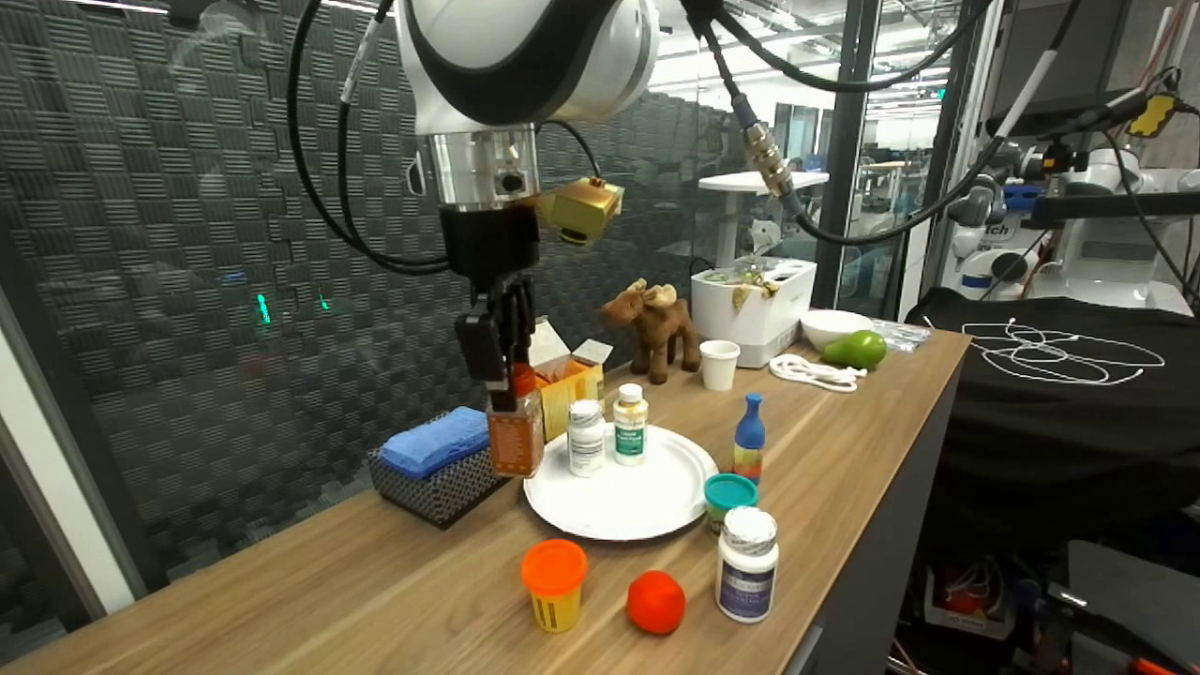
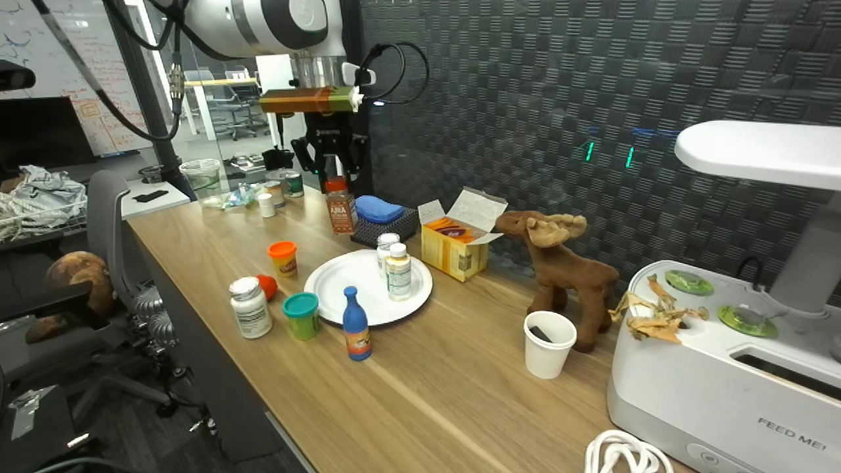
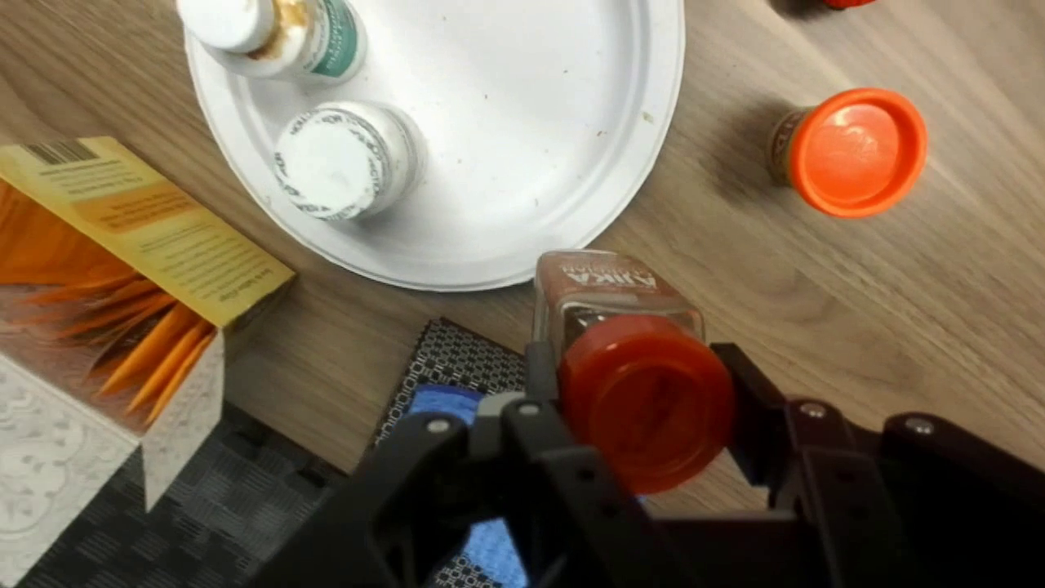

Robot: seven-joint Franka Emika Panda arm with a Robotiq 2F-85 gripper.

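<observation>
My gripper is shut on the red cap of a square spice jar (image 1: 517, 439), its label reading "AJIKA" in the wrist view. The jar hangs upright above the table, beside the left rim of the white plate (image 1: 619, 512) in exterior view 1. Two white bottles stand on that plate: one with a green label (image 1: 630, 426) and one with a white cap (image 1: 585, 439). In exterior view 2 the jar (image 2: 341, 211) appears to the left of the blue cloth (image 2: 379, 209).
Nearby are a dark patterned box (image 1: 433, 484) and an open yellow carton (image 1: 571, 388). An orange-lidded tub (image 1: 554, 585), red ball (image 1: 655, 602), supplement bottle (image 1: 747, 564), teal-lidded tub (image 1: 730, 495) and blue bottle (image 1: 749, 437) ring the plate. Bare table lies at front left.
</observation>
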